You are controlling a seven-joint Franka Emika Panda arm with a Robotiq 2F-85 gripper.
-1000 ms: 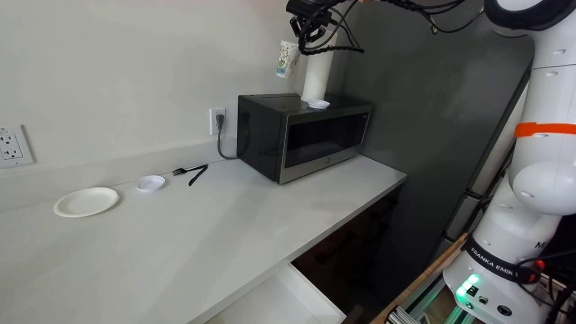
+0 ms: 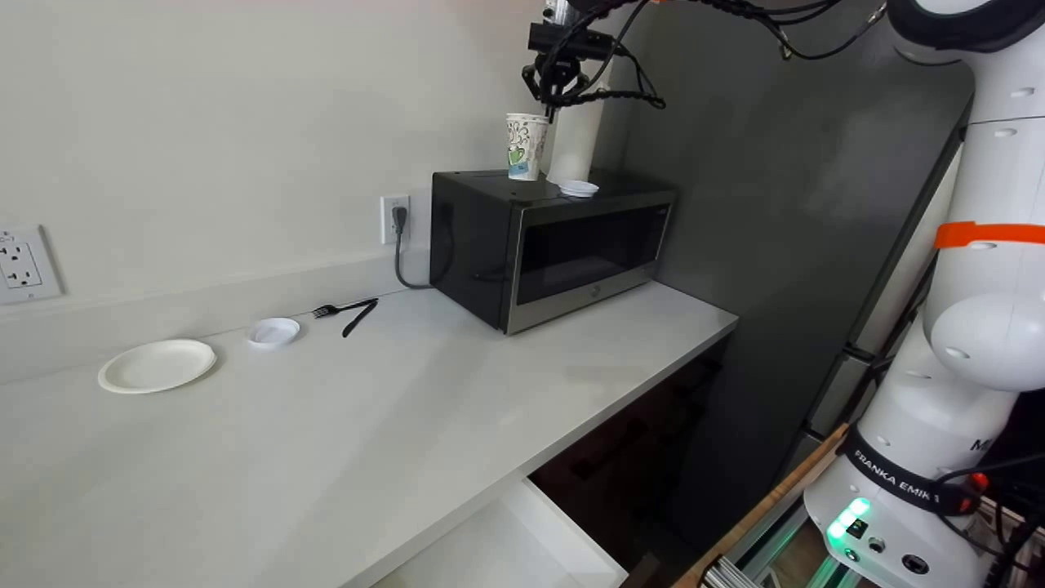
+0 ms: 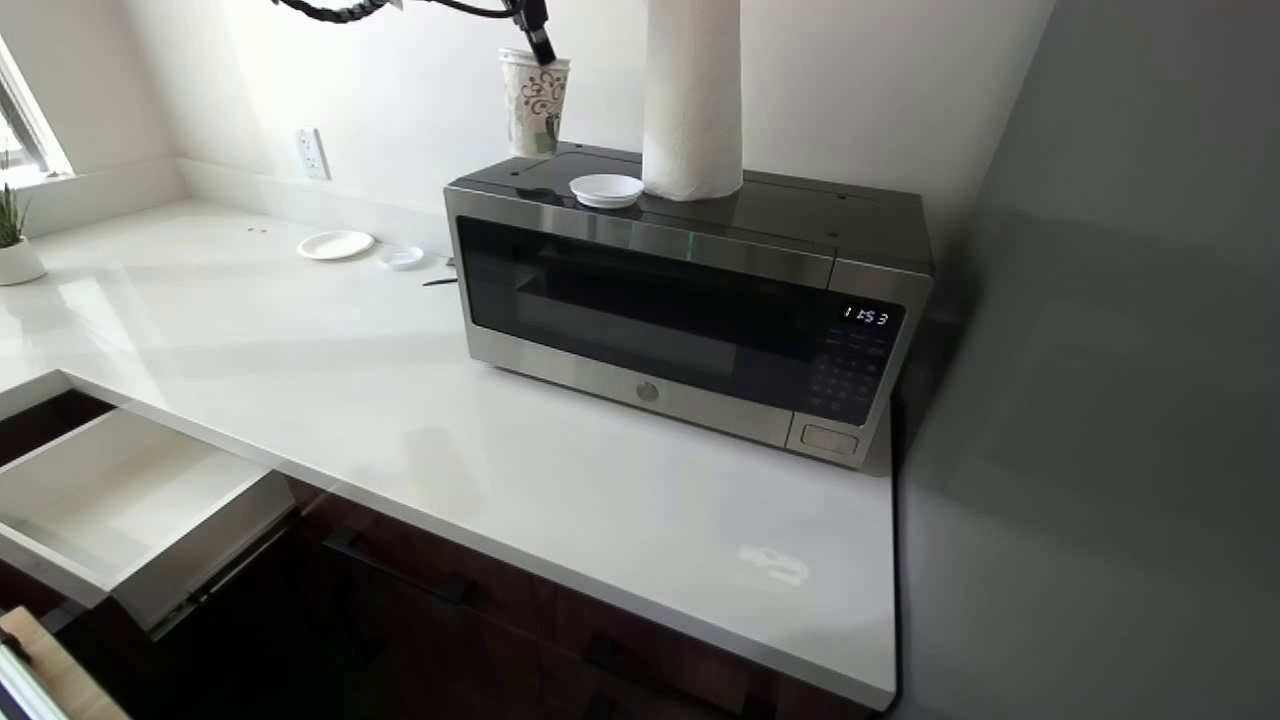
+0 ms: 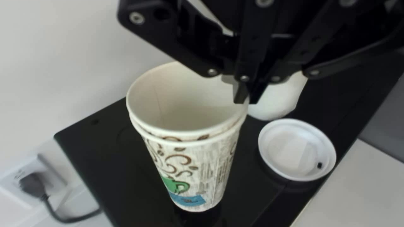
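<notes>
Two nested paper cups [image 4: 193,166], patterned with brown swirls and a green and blue print, are upright over the left part of the microwave top. My gripper is shut on their rim, one finger inside and one outside. In exterior view 1 the cups [image 2: 525,149] appear at the height of the microwave top; whether their base touches it I cannot tell. Exterior view 2 shows the gripper [image 3: 542,50] at the right side of the rim of the cups [image 3: 533,108]. A white lid lies beside the cups, near the microwave's front edge.
A paper towel roll [image 3: 693,102] stands on the microwave [image 3: 672,324], right of the cups. On the counter lie a white plate [image 2: 157,367], a small lid [image 2: 273,333], a black fork [image 2: 343,308] and a knife [image 2: 359,318]. One drawer [image 2: 509,544] is open. The counter's middle is clear.
The gripper and the cups have come down from above the microwave to its top's level. The cups have gone from tilted to nearly upright.
</notes>
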